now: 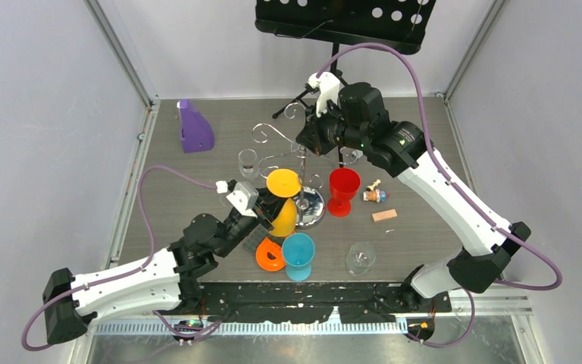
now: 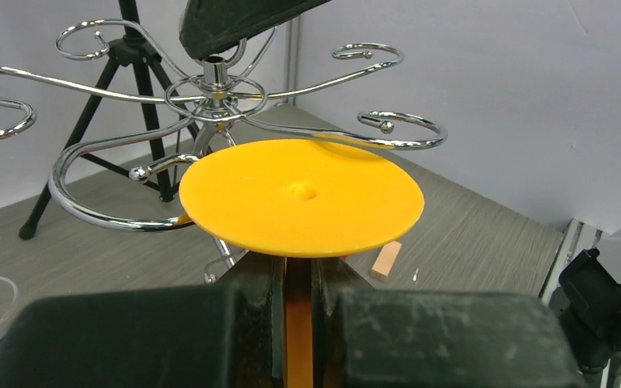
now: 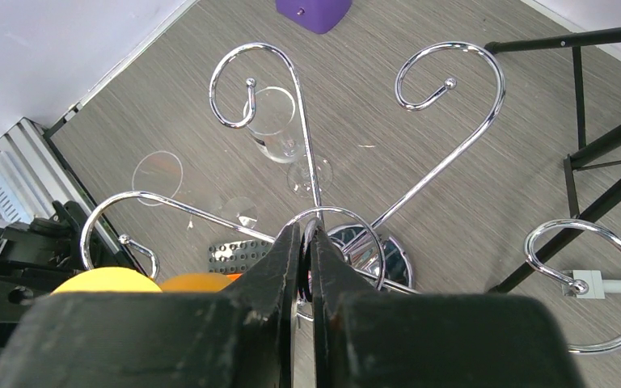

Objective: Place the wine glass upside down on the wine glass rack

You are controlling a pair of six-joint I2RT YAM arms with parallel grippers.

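A yellow wine glass hangs upside down, its round foot (image 2: 301,198) uppermost and its bowl (image 1: 284,218) below. My left gripper (image 1: 279,203) is shut on its stem. In the left wrist view the foot overlaps the near loops of the chrome rack (image 2: 101,220); whether the stem sits inside a loop cannot be told. My right gripper is shut on the chrome ring at the top of the rack's post. In the right wrist view, only the edge of the yellow foot (image 3: 107,280) shows beside a curled rack arm (image 3: 186,208).
A red goblet (image 1: 341,191), a blue goblet (image 1: 298,255) and clear glasses, one of them at the front (image 1: 361,258), stand around the rack. An orange piece (image 1: 270,255) lies in front. A purple object (image 1: 195,127) stands back left, a black music stand (image 1: 341,21) behind.
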